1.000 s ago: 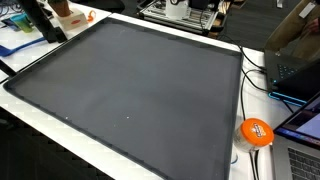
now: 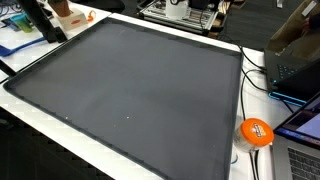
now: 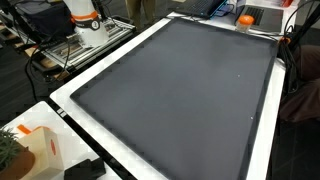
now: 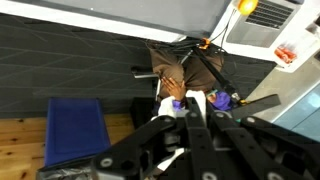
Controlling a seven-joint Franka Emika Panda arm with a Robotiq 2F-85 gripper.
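My gripper shows only in the wrist view, at the lower right, with its dark fingers close together. A white, cloth-like thing [image 4: 167,107] with purple patches shows at the fingertips and seems to be between them. Its lower part is hidden behind the gripper, and what it is cannot be told. The large dark grey board [image 2: 130,85] lies flat with nothing on it. In exterior view 2 the same bare board [image 3: 180,90] fills the middle.
An orange-lidded container [image 2: 254,133] stands beside the board, near a laptop [image 2: 300,155]. Cables run along that edge. A person [image 4: 185,78] is beyond the table edge in the wrist view. The robot's white base [image 3: 88,22] stands at the upper left in exterior view 2.
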